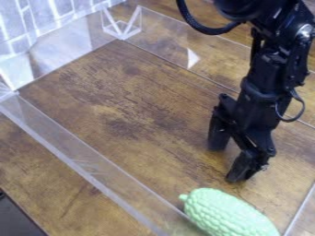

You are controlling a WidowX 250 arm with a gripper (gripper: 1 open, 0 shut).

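Observation:
My black gripper (pixel 227 153) is low over the wooden floor of a clear-walled tray, on the right side, its two dark fingers spread apart and pointing down at the wood, with nothing visible between them. A pale green corn-cob-like object (pixel 229 214) lies at the bottom edge, below and apart from the fingers.
Clear acrylic walls (pixel 76 157) bound the wooden floor (pixel 110 120) on the left, back and right. White gridded fabric or panel (pixel 40 23) is at the top left. The middle and left of the floor are bare.

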